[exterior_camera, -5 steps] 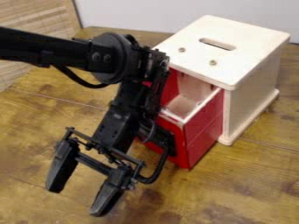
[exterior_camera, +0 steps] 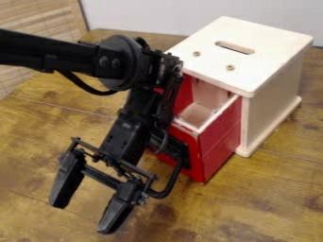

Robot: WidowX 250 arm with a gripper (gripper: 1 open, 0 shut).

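My black gripper hangs low at the front left over the wooden floor, its two fingers apart and open with nothing between them. Behind the arm's wrist stands a pale wooden cabinet with a slot and two small knobs on its top. Its red-fronted drawer is pulled partly out, showing a pale, empty-looking inside; the arm hides the left part of the red front.
The wooden floor is bare at the front and right. A pale slatted wooden panel is at the far left. A white wall runs along the back.
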